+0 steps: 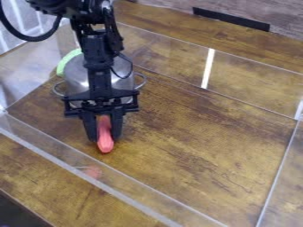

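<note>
The black gripper (102, 115) reaches down to the wooden table at the left of the view, its lower part over a pink-red oblong object (105, 142). The object lies between or just below the fingers; whether they grip it is too small to tell. A silvery pot (73, 75) with a green object behind it sits behind the arm, partly hidden by it.
The wooden table (201, 151) is clear to the right. Transparent strips or walls cross the foreground diagonally and run along the back and right. A short white strip (207, 69) marks the surface at upper right.
</note>
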